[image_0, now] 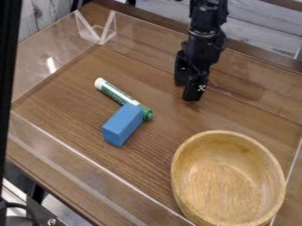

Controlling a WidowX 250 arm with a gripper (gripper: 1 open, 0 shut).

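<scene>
My black gripper (192, 85) reaches down from the top centre to just above the wooden table (106, 177); its fingers stand open, with nothing clearly between them. A white and green cylinder with a green lower end lies diagonally left of the gripper, apart from it, its lower end touching or close to a blue block (124, 124).
A large tan bowl (228, 177) fills the lower right. A clear plastic object (97, 26) stands at the back left. The table is bare around the gripper.
</scene>
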